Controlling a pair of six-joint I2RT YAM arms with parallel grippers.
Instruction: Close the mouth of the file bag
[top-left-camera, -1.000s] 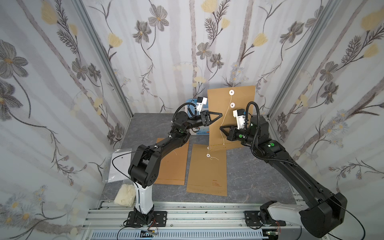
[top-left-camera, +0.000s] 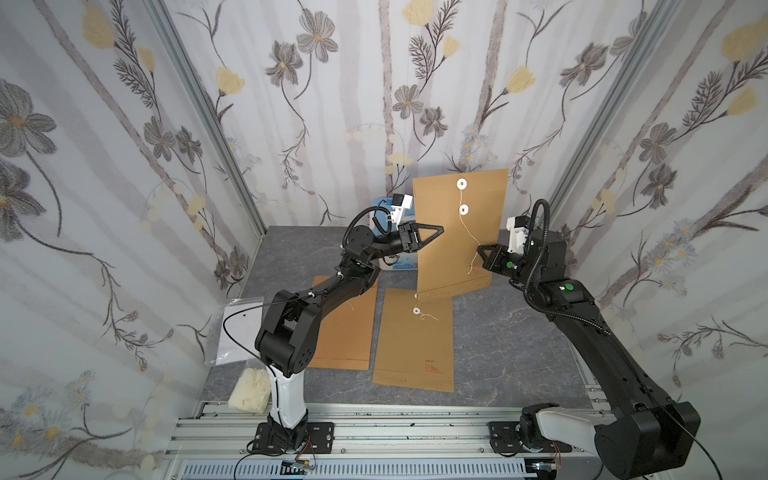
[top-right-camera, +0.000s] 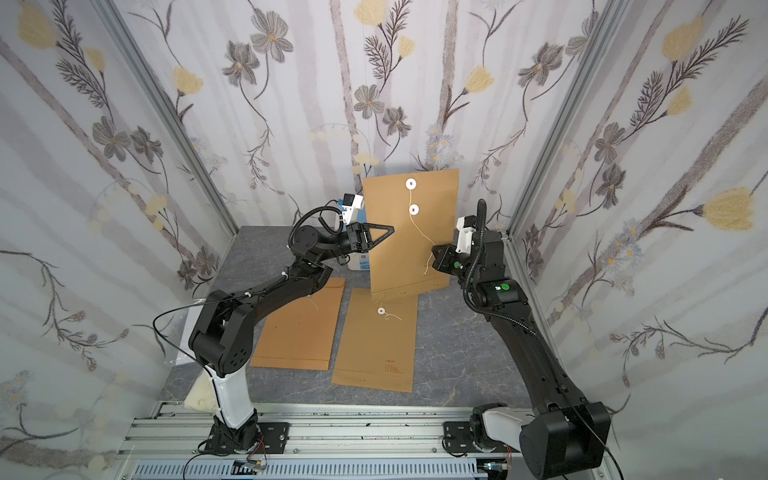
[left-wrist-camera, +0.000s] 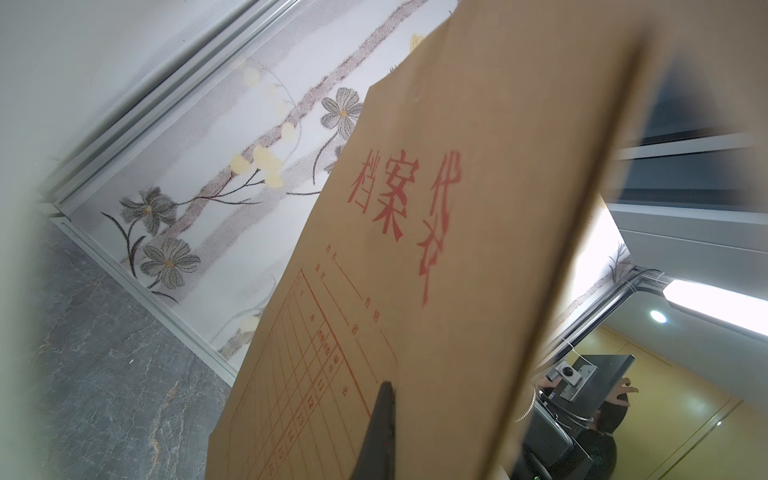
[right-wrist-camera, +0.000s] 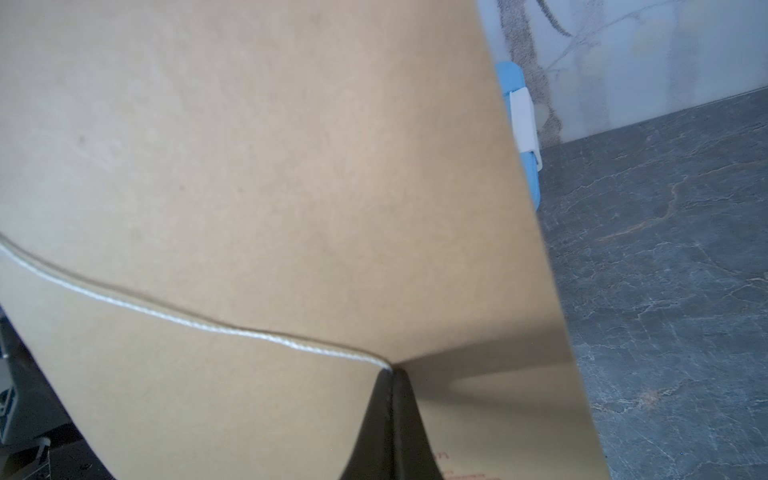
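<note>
A brown paper file bag (top-left-camera: 448, 268) is held upright in the air, its back with two white round buttons facing the top views. My left gripper (top-left-camera: 441, 229) is shut on the bag's left edge; in the left wrist view one dark finger (left-wrist-camera: 381, 440) lies against the side printed in red. From the upper button (top-left-camera: 461, 184) a white string (right-wrist-camera: 200, 324) passes the lower button (top-left-camera: 464, 209) and slants down right to my right gripper, which is shut on it. Its loose tail hangs below the fingertips. Whether the string loops round the lower button cannot be made out.
Two more file bags lie flat on the grey table: a tan one (top-left-camera: 412, 352) below the held bag and an orange-brown one (top-left-camera: 344, 336) left of it. A blue-and-white object (top-left-camera: 384, 209) stands behind. The table's right side (top-left-camera: 520, 344) is clear.
My right gripper has moved to the right across the bag, drawing the string from a slant down left to a slant down right. The bag swayed slightly. My left arm looks still.
</note>
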